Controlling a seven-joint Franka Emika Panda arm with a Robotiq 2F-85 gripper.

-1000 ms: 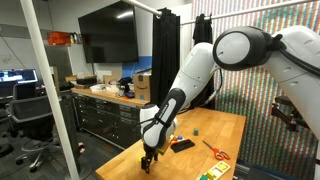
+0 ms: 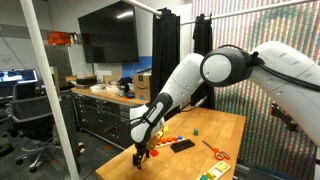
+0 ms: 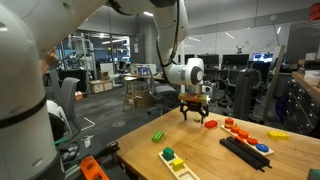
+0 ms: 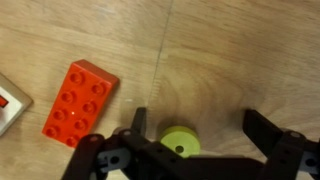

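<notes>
My gripper is open over the wooden table, its dark fingers wide apart. Low in the wrist view, a yellow-green round piece (image 4: 181, 142) shows between them, nearer the left finger; whether it touches anything is unclear. A red studded brick (image 4: 80, 102) lies on the table to the left of the fingers, clear of them. In exterior view 1 the gripper (image 2: 141, 156) is low over the table's near left part, with the red brick (image 2: 154, 152) just to its right. Exterior view 2 has the gripper (image 3: 194, 110) to the left of the red brick (image 3: 211, 124).
A white piece with a red centre (image 4: 8, 102) reaches into the wrist view's left edge. Elsewhere are a black tray (image 3: 245, 152), a green block (image 3: 158, 136), a yellow block (image 3: 277, 134), red-handled scissors (image 2: 217, 152) and a pale tray (image 3: 184, 173) with coloured blocks.
In exterior view 1 my gripper has shifted left and is slightly higher than about a second ago. The red brick now shows beside it.
</notes>
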